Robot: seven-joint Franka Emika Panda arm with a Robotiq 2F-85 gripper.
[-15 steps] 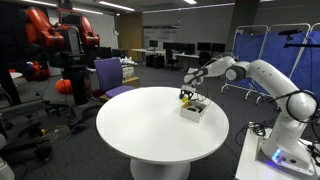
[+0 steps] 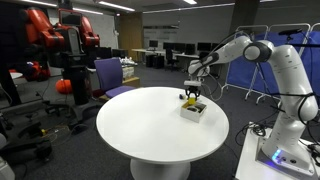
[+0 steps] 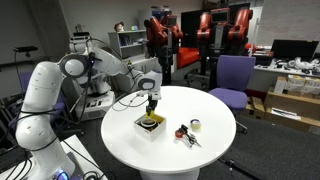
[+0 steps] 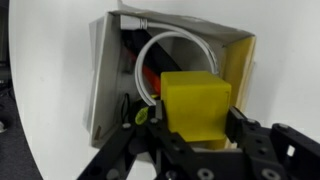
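A yellow block fills the space between the fingertips of my gripper in the wrist view. Whether the fingers still press on it does not show clearly. Beneath it stands an open cardboard box, and the block appears above the box's right part, near the tan side wall. Inside the box lie a looped white cable and dark and red items. In exterior view 2 the yellow block shows at the box's back rim, and the fingers are too small to judge.
To the box's right in exterior view 2, several small items and a small round container lie on the white round table. The left part of the table is bare in exterior view 1.
The yellow block and my gripper have moved right from beside the box's left edge and are now over the box. The box has stayed in place.
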